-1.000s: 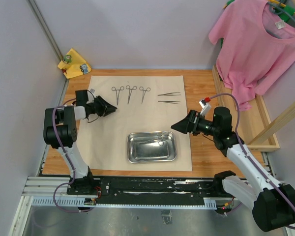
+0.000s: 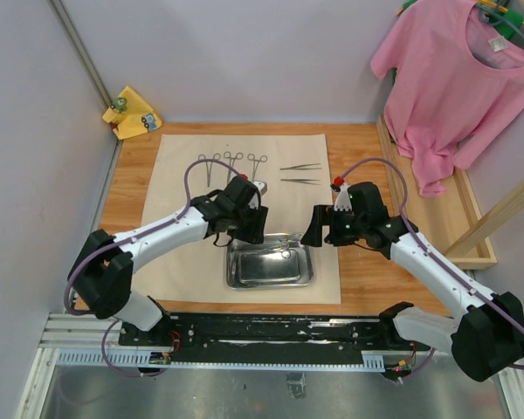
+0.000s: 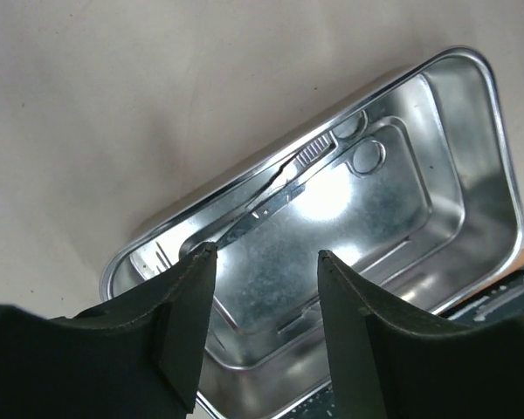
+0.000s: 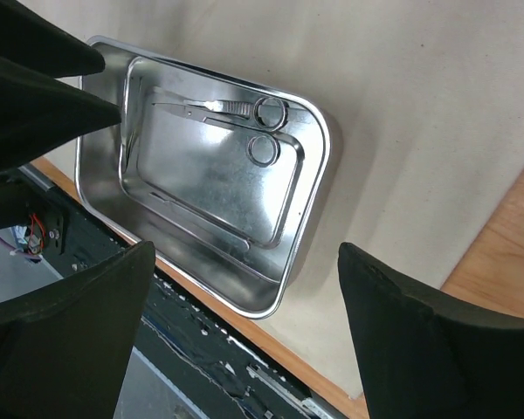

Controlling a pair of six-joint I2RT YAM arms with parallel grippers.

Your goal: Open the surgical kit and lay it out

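The steel tray (image 2: 269,275) lies on the paper sheet, holding scissors (image 4: 264,150) with ring handles, tweezers (image 4: 227,106) and other thin instruments. My left gripper is open above the tray's left part, nothing between its fingers. My right gripper hangs over the tray's right end, its fingers apart and empty. Three ring-handled clamps (image 2: 230,160) lie in a row at the sheet's top, partly hidden by the left arm, and two tweezers (image 2: 300,167) lie to their right.
A yellow cloth (image 2: 134,113) sits at the back left corner. A pink shirt (image 2: 450,87) hangs at the right over a wooden frame (image 2: 463,253). The sheet's left part (image 2: 162,271) is bare.
My left gripper has swung right and toward the front, from the sheet's upper left to over the tray. My right gripper has shifted slightly left and down toward the tray.
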